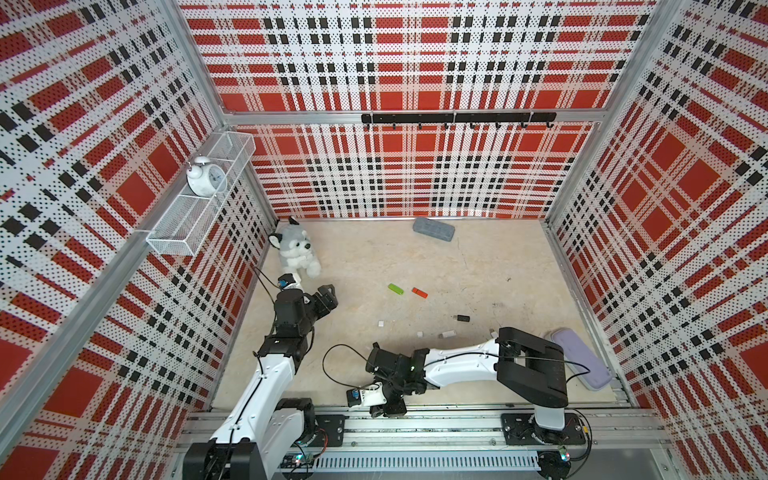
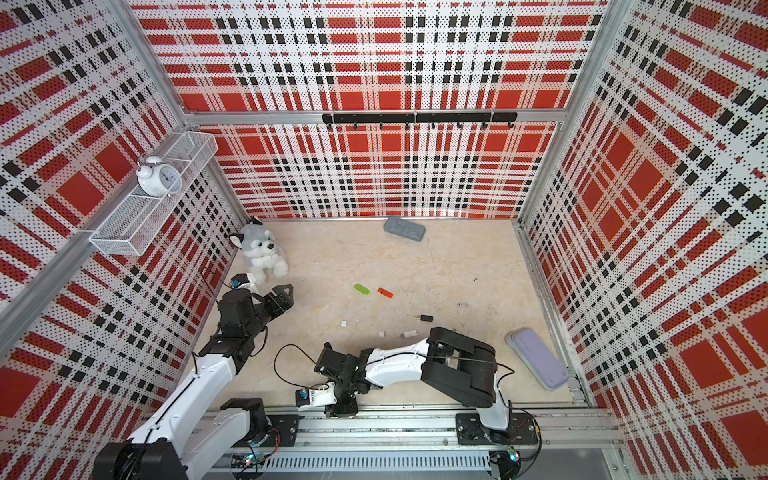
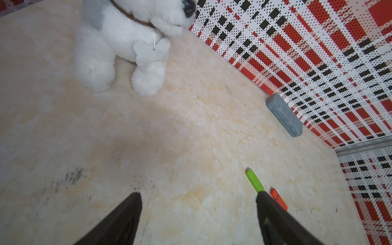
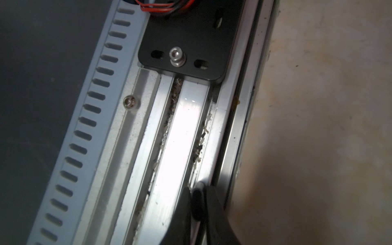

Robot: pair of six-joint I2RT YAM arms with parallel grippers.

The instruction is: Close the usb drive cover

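Note:
A black USB drive point(image 1: 462, 318) lies on the table right of centre, a short plug showing at its left end. Low over the front rail, my right gripper is shut on a small dark, round-ended piece point(image 4: 198, 198), seemingly a cap; the fingers hide most of it. The top views do not show this piece. My left gripper stands open and empty over bare table near the plush dog, well left of the drive. A green stick point(image 1: 396, 289) and a red stick point(image 1: 420, 293) lie mid-table.
Small white pieces point(image 1: 381, 324) and a white stick point(image 1: 448, 333) lie near the front middle. The plush dog point(image 1: 296, 249) sits at the back left, a grey block point(image 1: 433, 229) at the back. A lilac case point(image 1: 579, 358) is at the right edge.

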